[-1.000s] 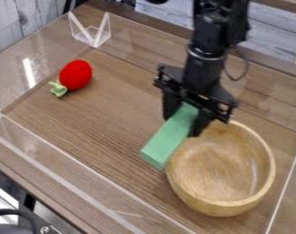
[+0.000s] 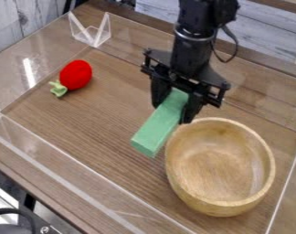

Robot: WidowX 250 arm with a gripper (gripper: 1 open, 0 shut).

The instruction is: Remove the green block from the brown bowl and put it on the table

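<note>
A long green block (image 2: 161, 125) hangs tilted from my gripper (image 2: 176, 97), which is shut on its upper end. The block's lower end is close to the left rim of the brown bowl (image 2: 260, 193) in this view. Whether it is over the rim or just beside it, I cannot tell. The bowl is round and light brown, and looks empty inside. Dark gripper parts hide the top of the block.
A red object (image 2: 74, 75) with a green end lies on the table at the upper left. Behind it is a clear plastic corner piece. Bare wooden table (image 2: 83, 128) spreads left of the bowl. Dark cables (image 2: 14, 215) run at the lower left edge.
My gripper has moved slightly left and upward across the view, carrying the green block with it. The bowl and the red object have stayed in place.
</note>
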